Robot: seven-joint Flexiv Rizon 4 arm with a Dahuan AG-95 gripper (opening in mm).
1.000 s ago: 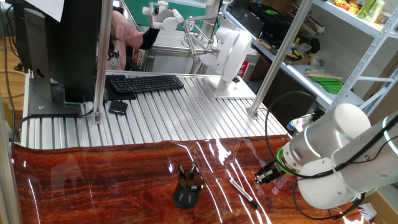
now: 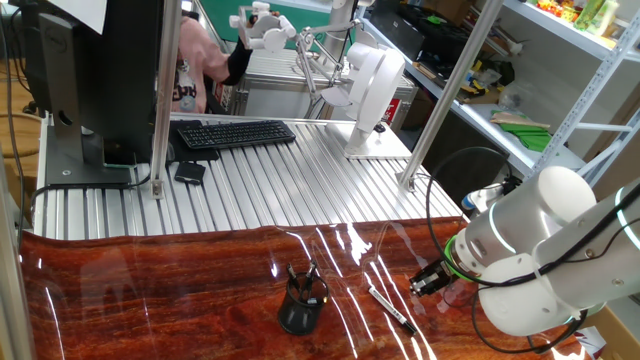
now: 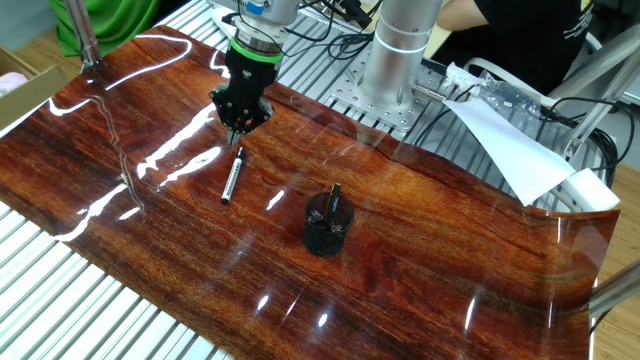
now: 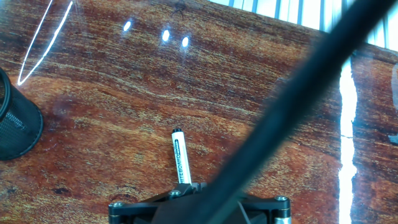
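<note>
A white whiteboard marker with black ends [image 3: 233, 177] lies on the glossy wood-patterned mat [image 3: 420, 270]. My gripper [image 3: 233, 137] points down close to one end of it, its fingers brought together; nothing shows gripped between them. In the wrist view, the marker [image 4: 181, 155] runs up from the fingertips [image 4: 196, 186], which hide its near end. The black mesh pen cup [image 2: 302, 304] stands upright with a few pens inside. It is left of the marker in exterior view 1, and only part of the cup [image 4: 18, 121] enters the wrist view.
Bare mat surrounds the cup and marker. Beyond it, on the slatted metal table, are a keyboard [image 2: 235, 134], a monitor [image 2: 95, 90] and a white fan-like device [image 2: 375, 90]. A dark cable [image 4: 298, 87] crosses the wrist view. White paper [image 3: 510, 150] lies near the arm's base.
The arm, marker and cup look unchanged. In the background, the person in pink and the white device beside them have shifted slightly.
</note>
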